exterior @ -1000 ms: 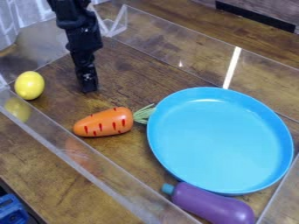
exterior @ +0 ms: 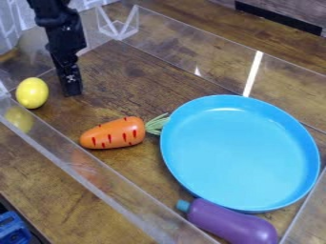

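My black gripper (exterior: pixel 71 84) hangs low over the wooden table at the upper left, just right of and behind a yellow lemon (exterior: pixel 32 92); its fingertips are too small and dark to tell their state. A toy carrot (exterior: pixel 112 133) with green leaves lies in the middle left. A large blue plate (exterior: pixel 238 150) fills the right side. A purple eggplant (exterior: pixel 232 224) lies below the plate at the bottom edge.
Clear acrylic walls (exterior: pixel 90 176) border the work area. The wooden surface (exterior: pixel 152 81) is bare at the back middle. A blue object (exterior: pixel 13 229) is at the bottom left, outside the wall.
My gripper has moved left toward the lemon over the last second. The carrot, plate, lemon and eggplant are unchanged.
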